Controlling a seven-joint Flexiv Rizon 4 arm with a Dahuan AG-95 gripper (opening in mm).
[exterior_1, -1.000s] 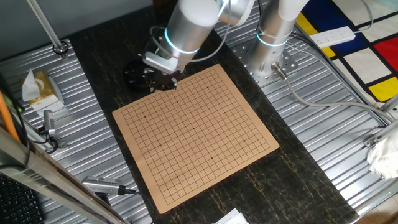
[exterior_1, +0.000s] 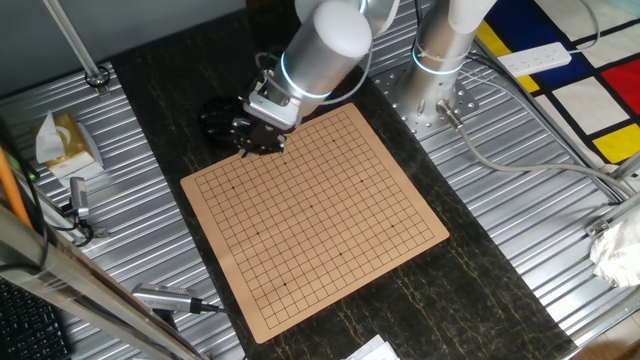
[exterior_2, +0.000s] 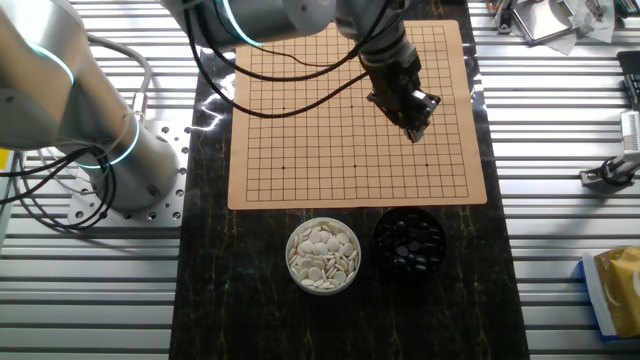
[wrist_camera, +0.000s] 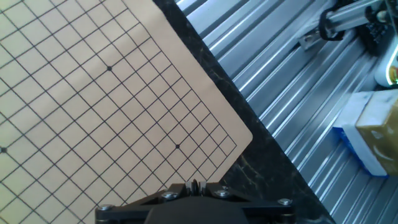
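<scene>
A tan grid board (exterior_1: 310, 215) lies on the dark marbled table, with no stones seen on its visible part. My gripper shows at the lower edge of the wrist view, its fingertips close together. Whether a small stone sits between them cannot be made out. In exterior view 2 the gripper (exterior_2: 416, 132) hangs over the board, towards the bowls' side. A white bowl full of white stones (exterior_2: 323, 254) and a black bowl with black stones (exterior_2: 409, 243) stand side by side just off the board's edge.
A tissue box (exterior_1: 72, 148) stands on the ribbed metal surface beside the table. A small clamp-like device (exterior_1: 165, 298) lies near one board corner. White paper (exterior_1: 374, 349) shows at the front table edge. Dark table (exterior_2: 250, 290) is bare around the bowls.
Over the last second the arm's wrist has shifted a little to the right and tilted in exterior view 1. The gripper remains near the board's far edge; the board has not moved.
</scene>
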